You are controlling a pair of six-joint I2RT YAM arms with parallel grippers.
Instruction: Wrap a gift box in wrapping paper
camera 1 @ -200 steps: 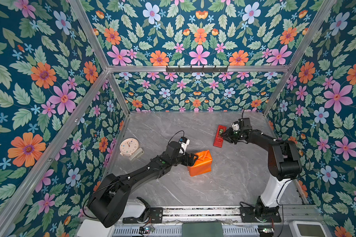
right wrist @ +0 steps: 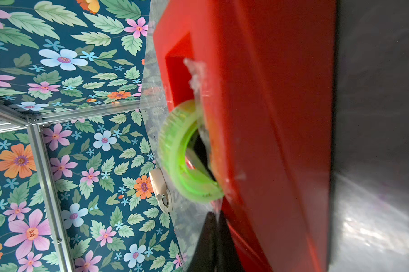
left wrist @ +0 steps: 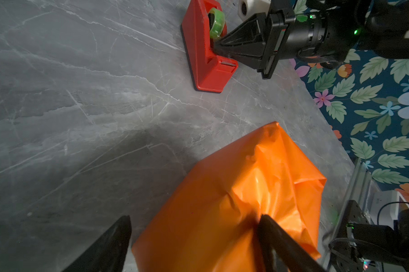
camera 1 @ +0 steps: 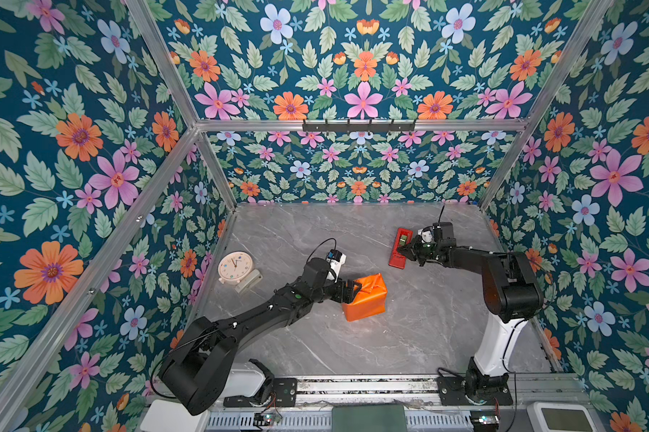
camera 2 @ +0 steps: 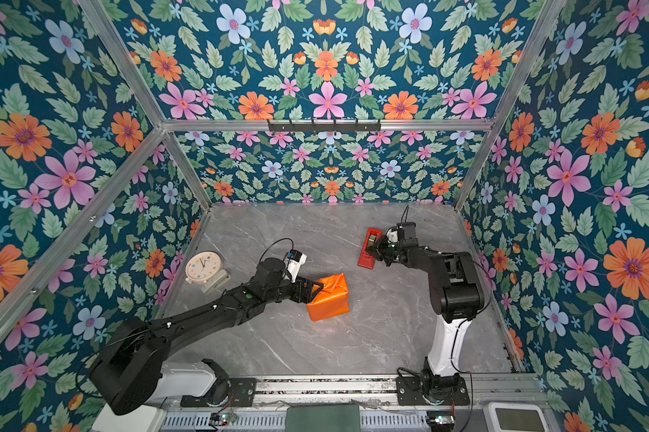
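Observation:
The gift box (camera 1: 364,298), covered in shiny orange paper, sits on the grey table near the middle. Folded, creased paper (left wrist: 277,190) shows on its upper side in the left wrist view. My left gripper is open at the box, one finger lying over the folds and the other off its left side. A red tape dispenser (camera 2: 368,248) with a green tape roll (right wrist: 186,154) stands farther back. My right gripper is shut, its fingertips right at the roll's lower edge. Whether tape is pinched between them does not show.
A round clock (camera 1: 235,266) and a small pale block (camera 1: 249,281) lie at the table's left side. Bare tabletop (camera 1: 425,324) extends to the right of the box and in front of it. Patterned walls enclose the back and sides.
My right gripper has shifted left, closer to the tape dispenser. The left arm and the box have not moved visibly.

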